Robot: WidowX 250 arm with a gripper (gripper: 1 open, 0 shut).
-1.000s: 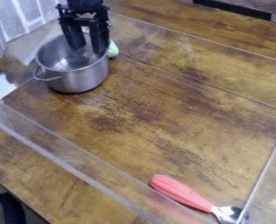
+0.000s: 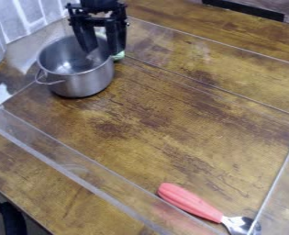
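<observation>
A steel pot (image 2: 73,78) with side handles stands at the upper left of the wooden surface. My black gripper (image 2: 100,41) hangs over the pot's back rim, its lower part partly inside or just above the opening; whether it is open or shut I cannot make out. A small green object (image 2: 118,55) shows just right of the gripper, partly hidden behind it.
A pink-handled utensil (image 2: 190,201) with a metal head lies at the lower right. Transparent tray walls edge the surface at left and right. The middle and right of the wood are otherwise clear.
My gripper has shifted slightly to the right about the pot's back rim. The green object is more covered than before; the pot and utensil look much the same.
</observation>
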